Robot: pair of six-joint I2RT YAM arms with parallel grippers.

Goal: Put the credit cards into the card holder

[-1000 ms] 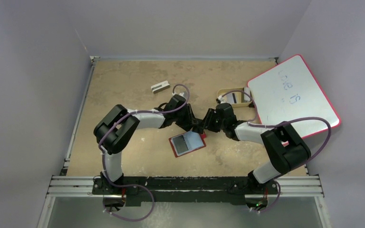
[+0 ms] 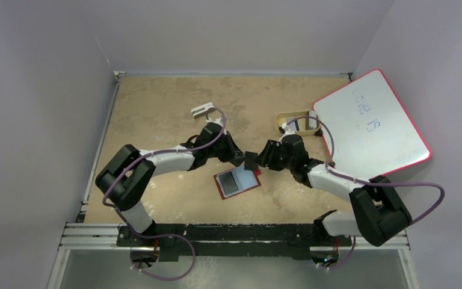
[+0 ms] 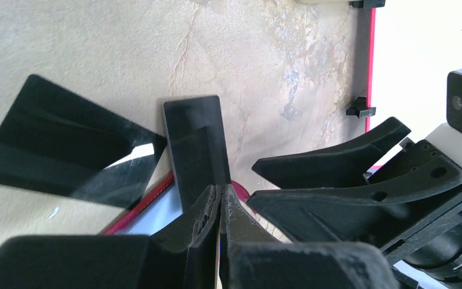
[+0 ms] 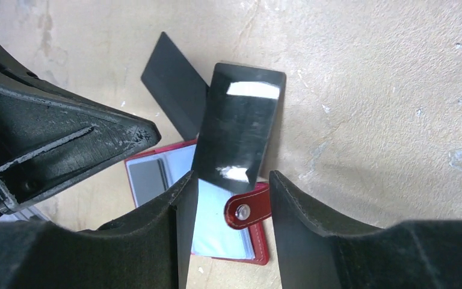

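Observation:
The red card holder (image 2: pixel 255 185) lies open on the table, showing pale blue and grey inner panels. One black card (image 4: pixel 239 120) reaches over its upper right part by the snap strap (image 4: pixel 258 206); a second black card (image 3: pixel 66 144) rests on the table beside it, partly alongside the holder's edge. My left gripper is shut, its tips over the lower end of the first card in the left wrist view, with nothing visible between them. Just right of the cards, my right gripper stands open, its fingers apart and no card held between them.
A beige box (image 2: pixel 283 114) with contents sits at the back right, against a red-edged whiteboard (image 2: pixel 373 120). Behind the left arm lies a white object (image 2: pixel 203 109). Both grippers are close together above the holder; the front table area is clear.
Both arms have drawn slightly apart: the left gripper went a little left and the right gripper a little right. The black cards show more clearly between them now. The holder has stayed put.

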